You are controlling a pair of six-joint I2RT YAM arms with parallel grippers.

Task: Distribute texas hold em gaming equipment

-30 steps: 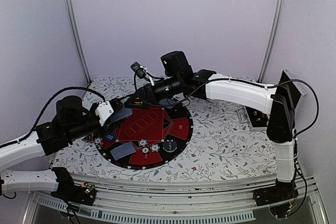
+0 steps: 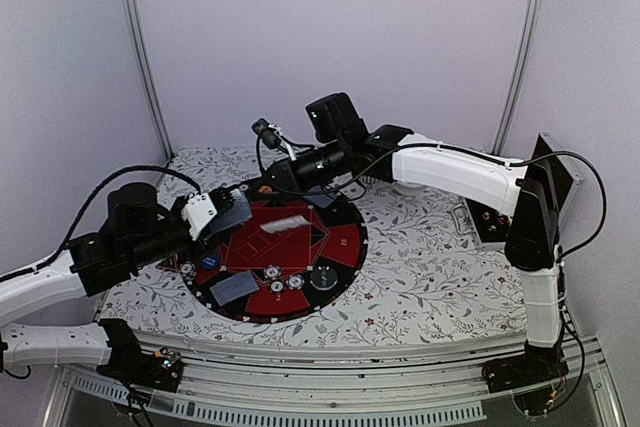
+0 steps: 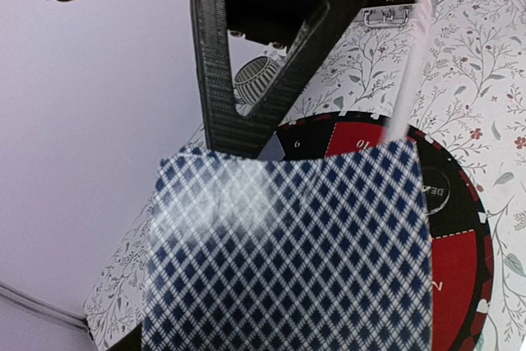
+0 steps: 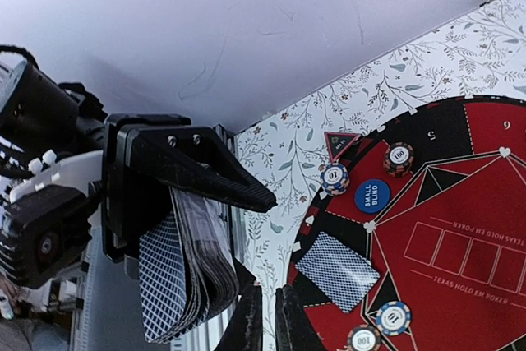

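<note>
My left gripper (image 2: pixel 215 215) is shut on a blue-checked deck of cards (image 3: pixel 288 252), raised over the left part of the round mat. The deck (image 4: pixel 185 285) looks bowed, its cards slightly spread in the right wrist view. Close by is my right gripper, its fingertips drawn together with nothing visible between them. In the left wrist view, one of its fingers (image 3: pixel 215 80) reaches the deck's upper edge. A single pale card (image 2: pixel 287 224) is blurred in mid-air over the mat's middle, apart from both grippers; the left wrist view shows this card (image 3: pixel 411 71) nearly edge-on.
On the red and black mat (image 2: pixel 345 237) lie checked cards (image 2: pixel 234 287), several chips, a blue small blind button (image 4: pixel 372 196) and a dark dealer disc (image 2: pixel 323 277). An open case (image 2: pixel 488 222) stands at the right. Patterned table between it and mat is clear.
A blurred white card has appeared above the mat's centre. The deck's visible face now stands higher and more upright. My right gripper has shifted slightly; the left arm is still.
</note>
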